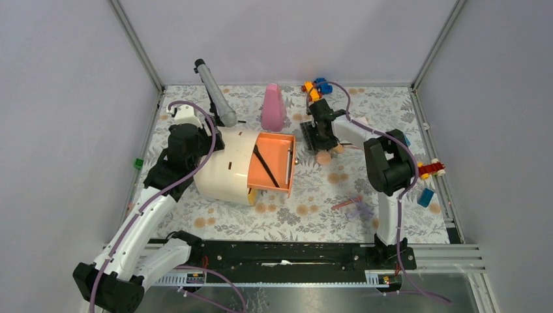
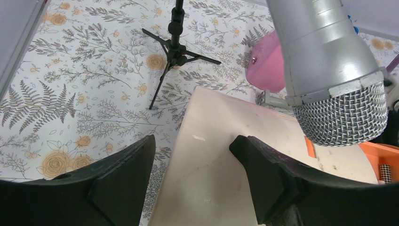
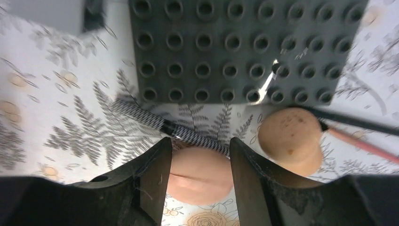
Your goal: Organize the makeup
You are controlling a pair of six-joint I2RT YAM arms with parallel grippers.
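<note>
A cream rounded organizer [image 1: 225,166] has its orange drawer [image 1: 274,169] pulled out, holding a long black item. My left gripper is open over the organizer's top, beside a silver microphone [image 2: 329,56]. My right gripper stands open low over a short patterned stick [image 3: 141,115], with a round peach sponge [image 3: 197,188] beneath its fingers. A second peach sponge [image 3: 287,136] lies to the right, beside thin brushes [image 3: 357,146]. A black holed holder [image 3: 235,56] lies just beyond.
A pink object [image 1: 274,107] and toy vehicles [image 1: 310,90] stand at the back; more toys [image 1: 430,168] lie at the right edge. The front middle is fairly clear apart from a purple item [image 1: 358,208].
</note>
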